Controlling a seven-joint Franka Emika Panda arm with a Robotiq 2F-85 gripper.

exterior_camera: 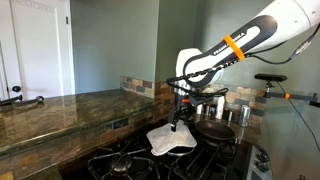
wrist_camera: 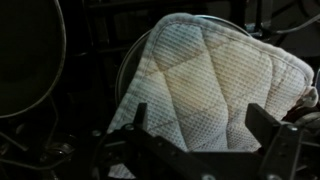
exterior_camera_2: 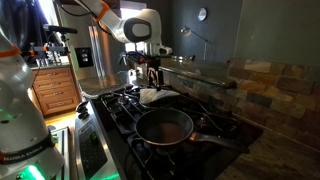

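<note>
A white quilted pot holder point(wrist_camera: 205, 85) lies over a round pan or lid on the stove, the pan's rim point(wrist_camera: 128, 70) showing past its edge in the wrist view. The same cloth point(exterior_camera: 171, 138) lies in the middle of the stovetop in exterior view 1. Just above it hangs my gripper, pointing down. Its two dark fingers stand wide apart, one at each side of the cloth's near part, so it is open and holds nothing. In exterior view 2 the cloth point(exterior_camera_2: 152, 96) is partly seen beyond the skillet.
A dark skillet point(exterior_camera_2: 165, 127) with a long handle point(exterior_camera_2: 220, 141) sits on the burners beside the cloth. Bottles point(exterior_camera: 221, 105) stand at the back. Black grates point(exterior_camera: 120, 165) surround the cloth, and the stone counter point(exterior_camera: 70, 115) is bare.
</note>
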